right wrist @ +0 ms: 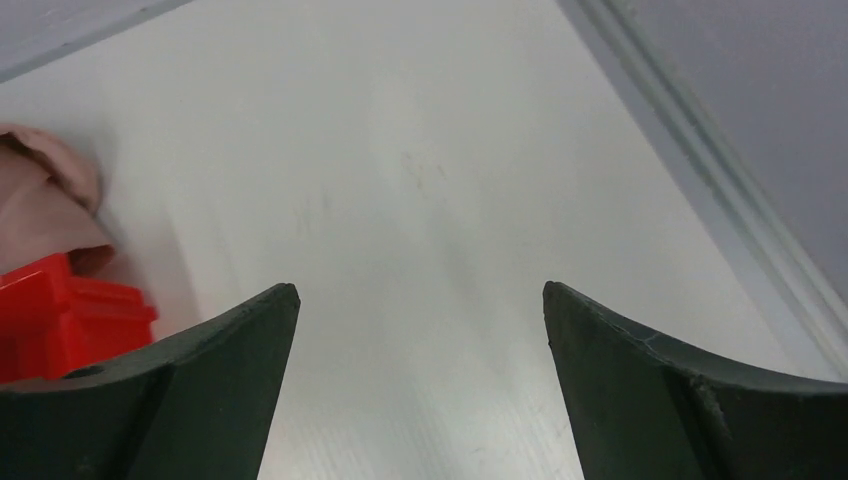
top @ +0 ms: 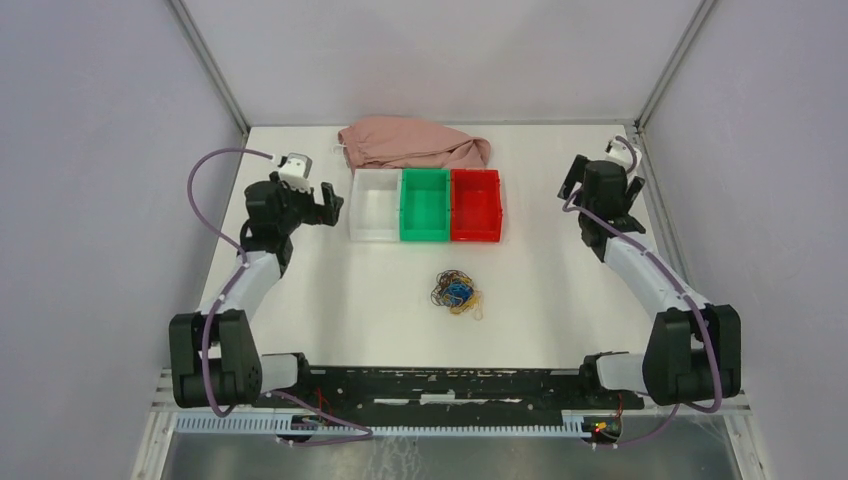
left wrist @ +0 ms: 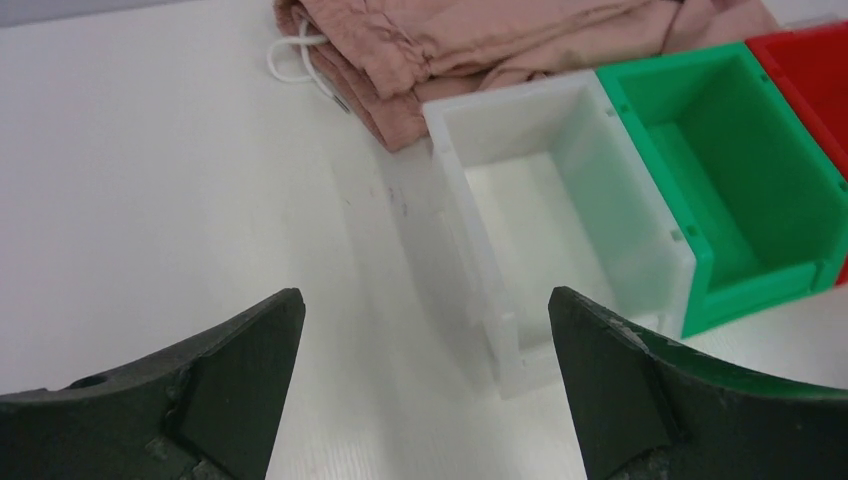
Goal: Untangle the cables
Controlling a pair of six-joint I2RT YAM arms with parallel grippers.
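Note:
A tangled heap of cables (top: 455, 291), dark, blue and yellow, lies on the table's middle, below the bins in the top view. My left gripper (top: 329, 203) is raised at the left, beside the white bin (top: 375, 205); its fingers stand open and empty in the left wrist view. My right gripper (top: 602, 182) is raised at the right, open, with bare table between its fingers in the right wrist view. The cables show in neither wrist view.
Green (top: 425, 205) and red (top: 475, 205) bins sit beside the white one. A pink cloth (top: 413, 143) with a white cord lies behind them. The table (top: 540, 310) is clear around the cables and on both sides.

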